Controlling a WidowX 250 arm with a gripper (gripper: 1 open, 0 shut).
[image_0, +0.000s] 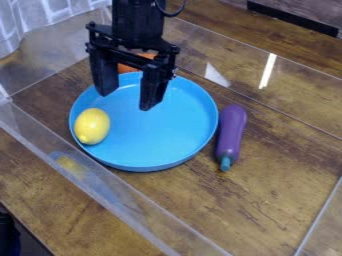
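The black gripper (130, 72) hangs over the back of a blue plate (160, 135), its two fingers spread apart with nothing seen between them. A yellow oval object (91, 126) lies on the left of the plate, in front of and below the gripper. A purple eggplant-like object (230, 135) lies on the table to the right of the plate. An orange object (123, 63) is mostly hidden behind the gripper.
The wooden table (267, 210) is otherwise clear at the front and right. A clear plastic edge runs diagonally along the left side.
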